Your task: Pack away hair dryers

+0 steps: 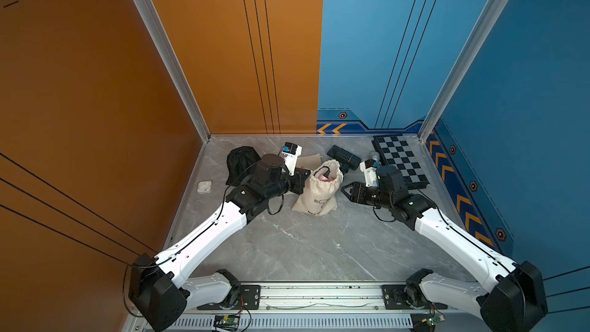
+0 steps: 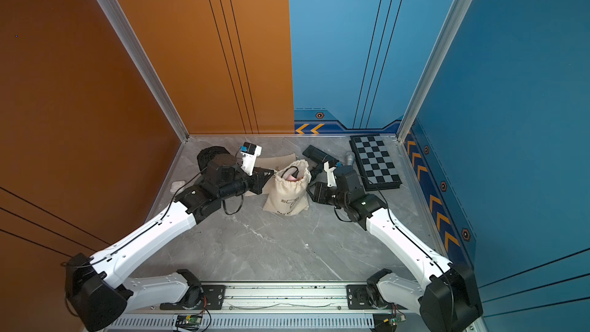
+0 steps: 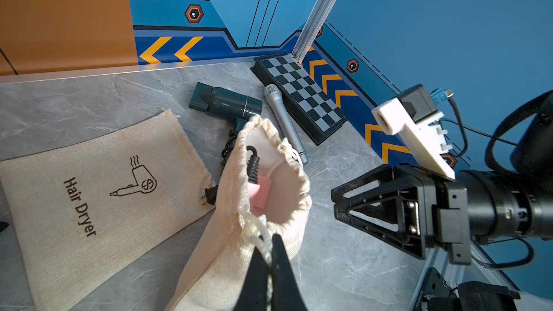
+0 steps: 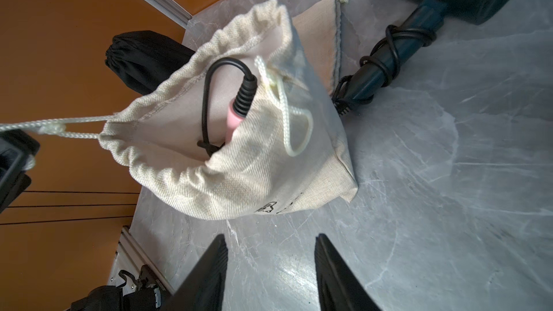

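An upright cream drawstring bag (image 1: pixel 317 199) holds a pink hair dryer (image 4: pixel 235 119) with a black cord. My left gripper is shut on the bag's white drawstring (image 4: pixel 75 119), pulled taut to the left. My right gripper hangs right of the bag, apart from it, part open with nothing between its fingers. A dark green hair dryer (image 3: pixel 224 101) with a wrapped cord lies behind the bag. A flat cream bag (image 3: pixel 86 201) printed "Hair Dryer" lies to the left of it.
A microphone (image 3: pixel 283 116) and checkerboard (image 3: pixel 296 89) lie at the back right. A black bag (image 4: pixel 141 60) and small white object (image 1: pixel 204 187) lie at the left. The front of the table (image 1: pixel 338 252) is clear.
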